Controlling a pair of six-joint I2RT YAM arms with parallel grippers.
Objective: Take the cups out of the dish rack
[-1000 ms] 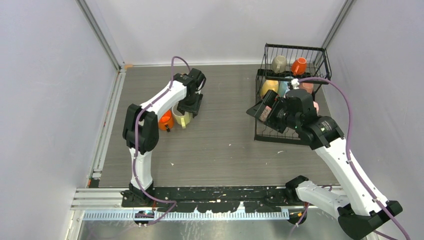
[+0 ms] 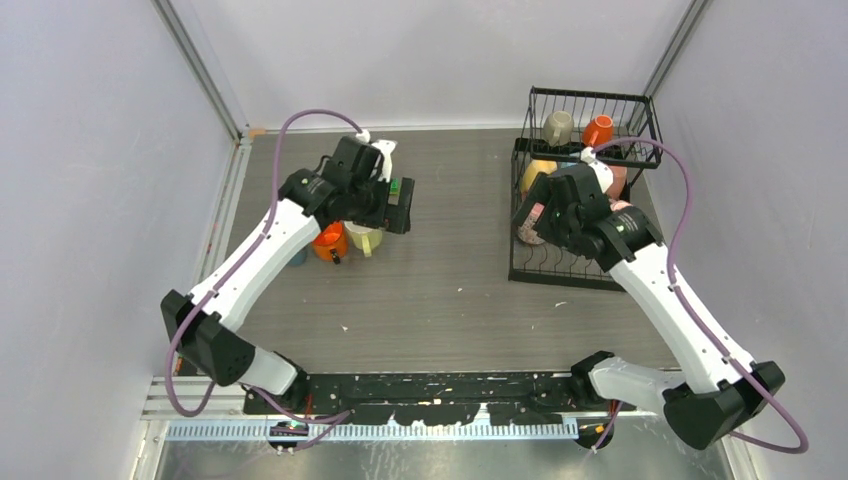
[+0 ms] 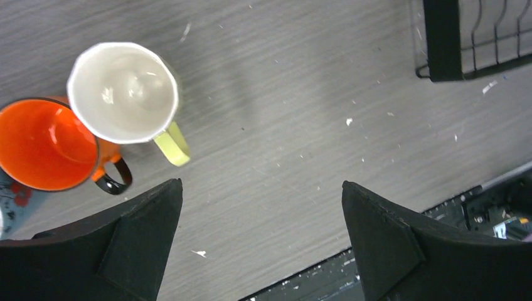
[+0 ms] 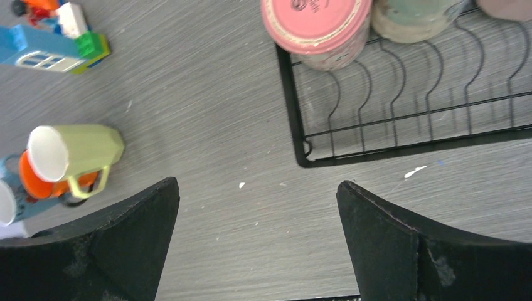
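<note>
The black two-tier dish rack holds beige and orange cups on top and several more below. In the right wrist view, pink and pale green cups show inside it. My right gripper hovers above the rack, open and empty. At the left, a yellow-green mug, an orange mug and a blue cup lie on the table. My left gripper is above and beside them, open with nothing between its fingers.
Colourful toy blocks are at the back left, partly under my left arm in the top view. The middle of the table is clear, with walls around the sides and back.
My left arm has risen and swung, its elbow moving out to the left, away from the mugs. My right arm has shifted slightly at the rack. The cups look unmoved.
</note>
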